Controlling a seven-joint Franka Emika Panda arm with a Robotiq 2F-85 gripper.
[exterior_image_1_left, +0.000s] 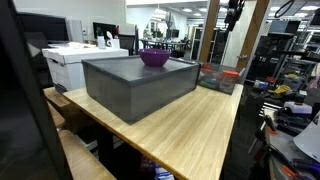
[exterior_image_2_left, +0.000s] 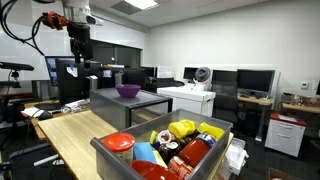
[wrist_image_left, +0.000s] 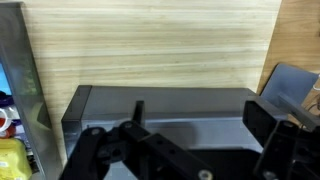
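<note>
High over the table, my gripper hangs open, and nothing shows between its fingers. In exterior view 2 the gripper is at the upper left, well above the wooden table. A purple bowl rests on top of the long grey box, apart from the gripper. The same purple bowl appears in exterior view 2. Below the fingers in the wrist view lies a dark grey box edge with bare wood beyond it; the bowl is out of that view.
A grey bin full of colourful packages and tubs stands at the table's near side in exterior view 2. Its red-lidded tub is near one corner. The wooden tabletop in front of the grey box is clear.
</note>
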